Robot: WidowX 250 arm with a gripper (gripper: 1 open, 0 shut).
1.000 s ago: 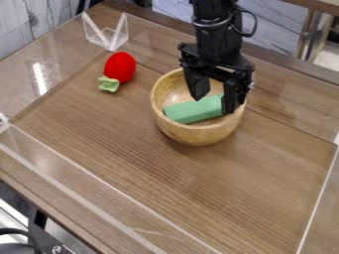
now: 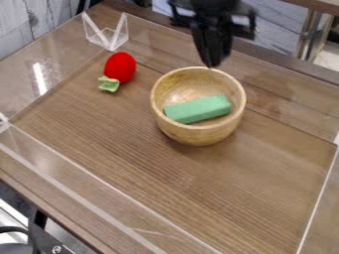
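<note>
A wooden bowl (image 2: 177,128) sits right of the middle of the tabletop, with a green block (image 2: 196,110) lying inside it. The black arm (image 2: 209,14) is at the top edge, above and behind the bowl, blurred and partly out of frame; its closed fingertips point down just above the bowl's back rim. A red rounded object (image 2: 121,66) with a small green piece (image 2: 110,83) lies to the left of the bowl.
A clear, angular object (image 2: 105,30) stands at the back left. The wooden table (image 2: 159,198) is bare across the front and the right side. Its right edge shows near the image's right.
The arm has risen from over the bowl up to the top edge of the view. The green block remains in the bowl, now uncovered.
</note>
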